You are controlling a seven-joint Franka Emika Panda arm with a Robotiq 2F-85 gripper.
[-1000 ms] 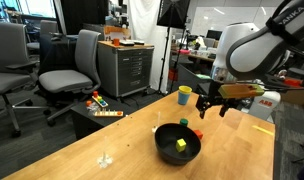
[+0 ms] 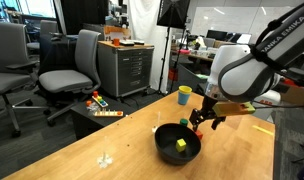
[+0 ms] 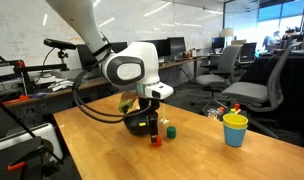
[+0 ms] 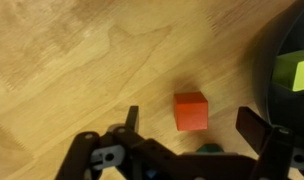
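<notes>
A small red block [image 4: 191,111] lies on the wooden table, seen from above between the spread fingers of my open gripper. Nothing is held. In exterior view 1 the gripper [image 2: 207,122] hangs just above that red block [image 2: 199,133], close by the right side of a black bowl [image 2: 166,145]. Inside the bowl sits a yellow-green block [image 2: 180,144]. A dark green piece [image 4: 209,148] shows partly behind the gripper body in the wrist view; exterior view 2 has this green piece [image 3: 171,132] near the red block [image 3: 157,142].
The bowl's rim [image 4: 262,75] is close to the right finger. A yellow-and-blue cup [image 2: 183,96] stands farther back on the table. At the table's left edge is a dark box with colourful items [image 2: 96,103]. The front of the table is mostly clear.
My gripper has come down toward the table and the red block, staying open. The bowl and blocks have not moved.
</notes>
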